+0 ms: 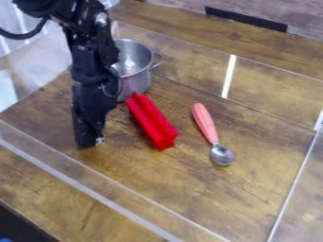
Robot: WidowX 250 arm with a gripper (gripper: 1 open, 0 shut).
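Note:
My black gripper [89,142] is low over the wooden table at the left, its fingertips near the surface; nothing shows between them, and it appears shut. Just right of it lies a red block-like object [153,121], angled toward the lower right and apart from the fingertips. Behind the arm stands a steel pot [136,66] with side handles, partly hidden by the arm.
A spoon with a pink handle [203,123] lies to the right of the red object. The wooden table [240,198] is clear at the front and right. Pale tape lines cross it, and a dark edge is at the bottom left.

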